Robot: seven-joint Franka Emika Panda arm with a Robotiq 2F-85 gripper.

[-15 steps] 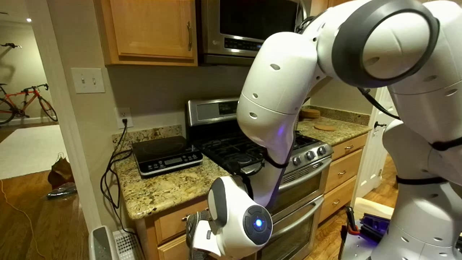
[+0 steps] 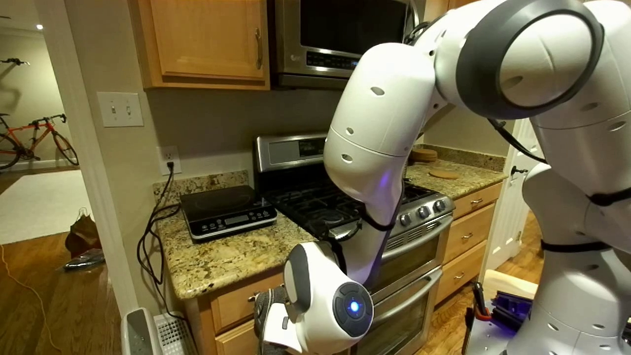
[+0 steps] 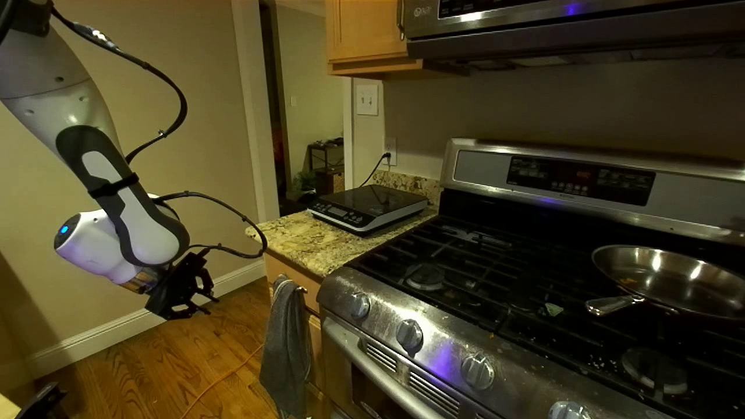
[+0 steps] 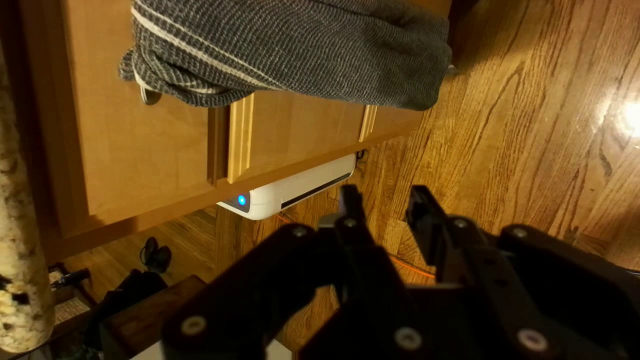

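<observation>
My gripper is open in the wrist view, its two black fingertips apart with wood floor showing between them. In the second exterior view the gripper [image 3: 207, 286] hangs over the floor to the left of the counter, clear of everything. A dark grey towel [image 3: 286, 345] drapes from a drawer handle below the counter. Across the top of the wrist view the same towel [image 4: 288, 48] shows pale stripes, some distance from the fingers. The first exterior view hides the fingers, and the arm covers most of the towel there.
The stove [image 3: 447, 279] bears a steel pan [image 3: 670, 276] at its right. An induction cooktop [image 2: 227, 213] sits on the granite counter [image 2: 236, 260]. A white appliance [image 4: 300, 186] stands on the floor past the cabinet. Open floor [image 3: 174, 363] lies below my gripper.
The arm has barely shifted. Nothing else visibly differs.
</observation>
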